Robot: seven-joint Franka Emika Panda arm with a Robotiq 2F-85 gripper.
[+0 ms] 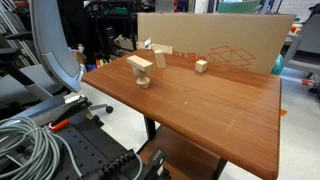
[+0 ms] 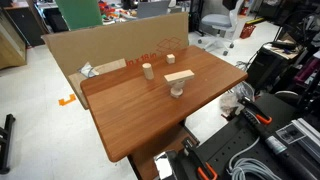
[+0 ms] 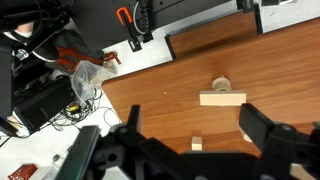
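A short light wooden plank (image 1: 140, 63) (image 2: 180, 76) (image 3: 222, 98) rests across a rounded wooden support (image 1: 142, 78) (image 2: 177, 89) (image 3: 221, 84) on the brown table. Farther back stand a light upright cylinder (image 2: 148, 71) (image 1: 160, 59) and a small cube (image 2: 170, 57) (image 1: 201, 66) (image 3: 196, 143). In the wrist view my gripper is open, its dark fingers wide apart with nothing held between them. It hangs well above the table. The right finger partly covers the area around the cylinder.
A cardboard panel (image 1: 215, 38) (image 2: 115, 47) stands along the table's back edge. Cables (image 1: 32, 150) lie coiled on the black base beside the table. Much of the brown tabletop (image 1: 220, 100) is bare, especially away from the blocks.
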